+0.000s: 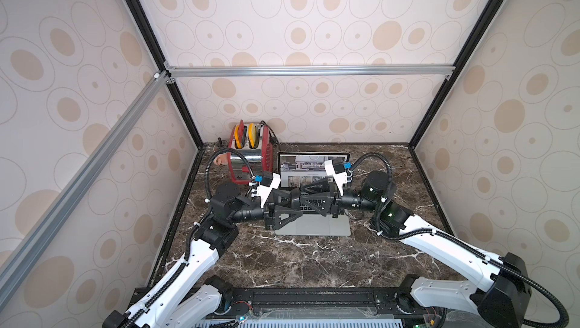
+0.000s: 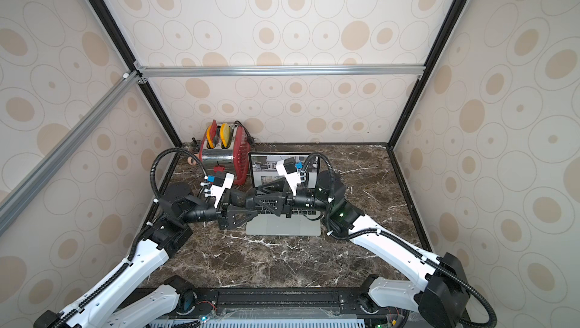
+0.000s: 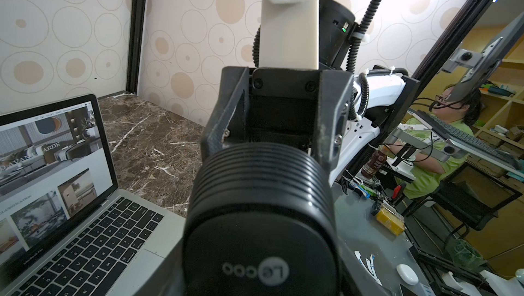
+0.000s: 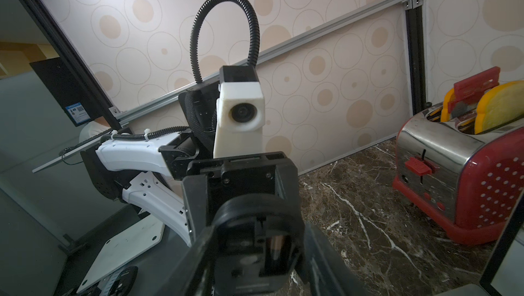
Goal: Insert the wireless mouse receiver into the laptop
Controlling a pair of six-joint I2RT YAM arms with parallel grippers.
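Observation:
A black mouse (image 3: 262, 230) with a Lecoo logo hangs above the laptop, with my left gripper (image 1: 291, 204) shut on it. In the right wrist view, the mouse's underside (image 4: 240, 277) faces my right gripper, and a recess (image 4: 277, 252) in it is uncovered. The right gripper's blurred fingers (image 4: 327, 266) stand part open, on either side of the mouse's underside. I cannot make out the small receiver for certain. Open on the table below, the silver laptop (image 1: 314, 226) has its screen lit; both grippers partly cover its keyboard.
A red and chrome toaster with toy slices stands at the back left, close to the laptop. Bare marble tabletop (image 1: 302, 261) lies in front of the laptop, and the right side is mostly clear too.

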